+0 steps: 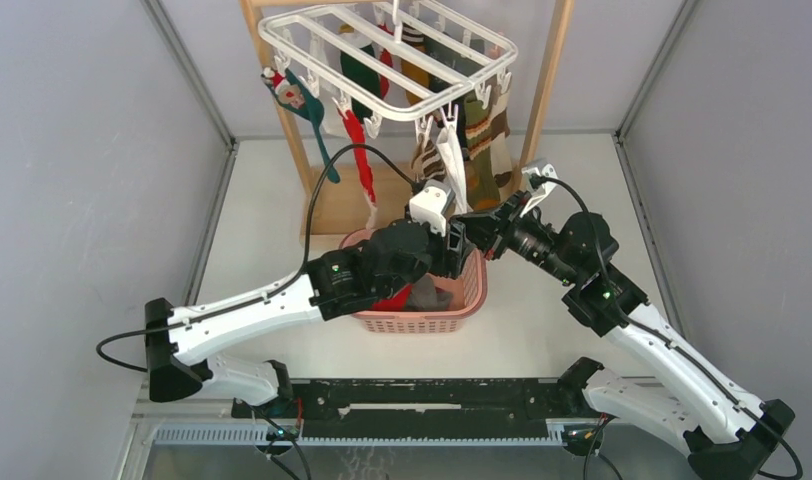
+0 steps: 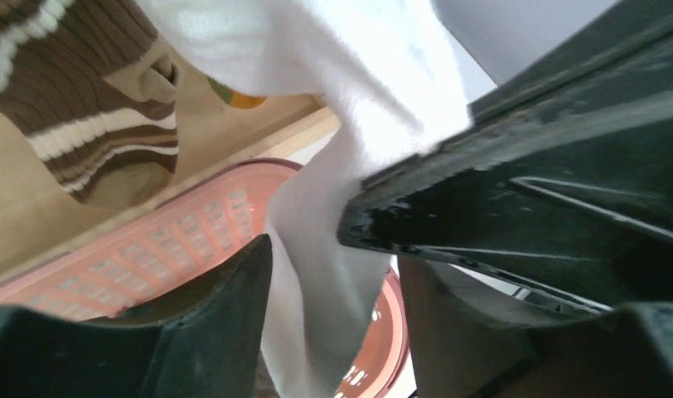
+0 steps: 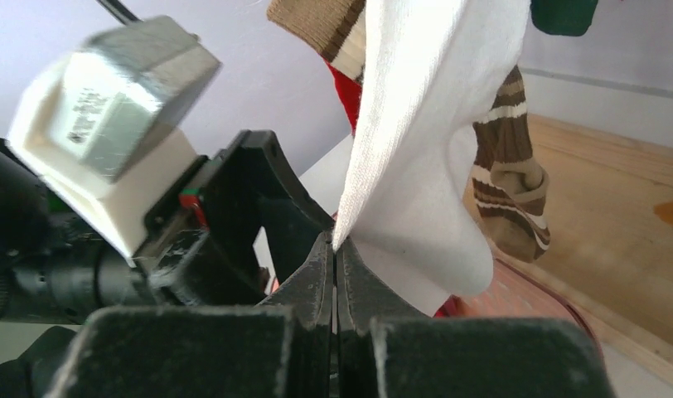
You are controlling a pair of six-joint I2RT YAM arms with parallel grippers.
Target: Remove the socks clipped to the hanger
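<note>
The white sock [image 1: 450, 160] hangs from a clip at the front right of the white hanger [image 1: 382, 48]. In the right wrist view my right gripper is shut on an edge of this sock [image 3: 424, 141]. Around the sock's lower part [image 2: 329, 215] stands my left gripper, partly open, one finger to each side of the cloth. The right gripper's dark fingers [image 2: 449, 199] reach in close above it. Other socks still hang clipped, among them a red one [image 1: 354, 130], a teal one with a face [image 1: 300, 100] and a striped brown one [image 2: 109, 108].
Beneath the grippers is a pink basket [image 1: 412, 325], with red [image 1: 392, 300] and grey [image 1: 428, 297] cloth inside. A wooden frame [image 1: 554, 70] carries the hanger. The two arms stand very close together. White table surface is free on both sides.
</note>
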